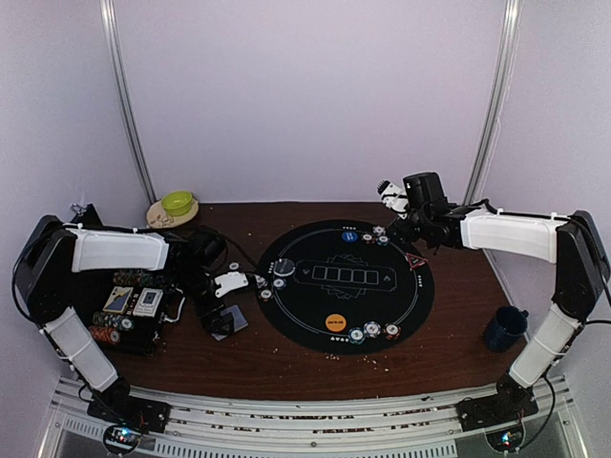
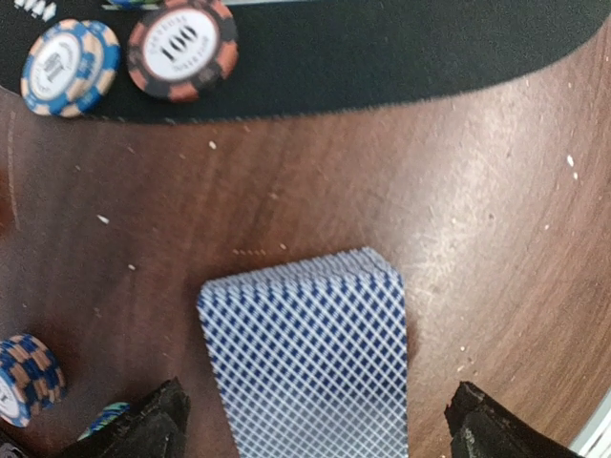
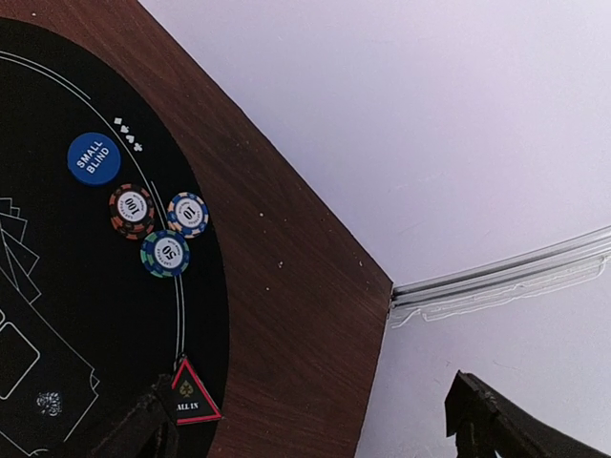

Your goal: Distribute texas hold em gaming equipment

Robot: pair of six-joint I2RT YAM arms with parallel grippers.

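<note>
A deck of cards with blue-and-white backs [image 2: 305,353] lies on the wooden table, left of the black poker mat [image 1: 315,248]. My left gripper is open over it, one finger to each side, not touching. Chips stand in small groups on the mat, and an orange button [image 1: 336,322] lies near its front. At the mat's far right my right gripper is open and empty above a red-edged ALL IN marker [image 3: 194,396]. A blue SMALL BLIND button [image 3: 94,158] and several chips [image 3: 165,253] show there too.
A dark case [image 1: 138,336] with chips and card packs stands at the left. Behind it are a green bowl [image 1: 178,201] and a round board. A dark blue mug [image 1: 505,328] stands front right; the table's front middle is mostly clear.
</note>
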